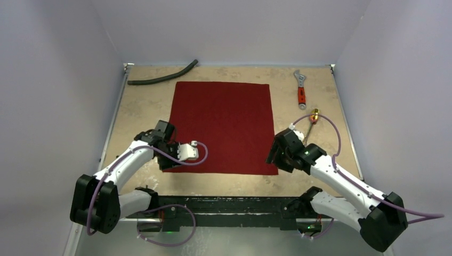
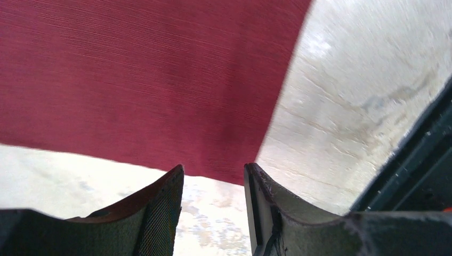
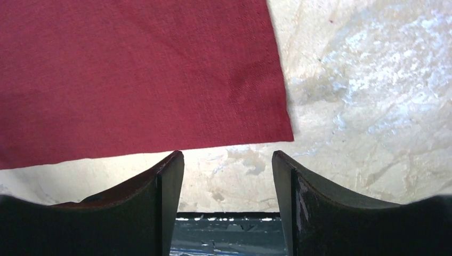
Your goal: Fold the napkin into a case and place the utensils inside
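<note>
The dark red napkin [image 1: 224, 117] lies flat and unfolded in the middle of the table. My left gripper is open over the napkin's near-left corner, nothing between its fingers. My right gripper stands open just beside the near-right corner, with bare table between its fingertips. At the right of the table in the top view lie an adjustable wrench [image 1: 301, 95] with a red handle and a screwdriver [image 1: 314, 114] with a yellow and red handle, partly crossed by the right arm's cable.
A dark curved tube [image 1: 154, 80] lies at the back left. Light table surface [image 1: 144, 106] is free around the napkin, and a dark rail [image 1: 229, 205] runs along the front edge. Grey walls enclose the sides and back.
</note>
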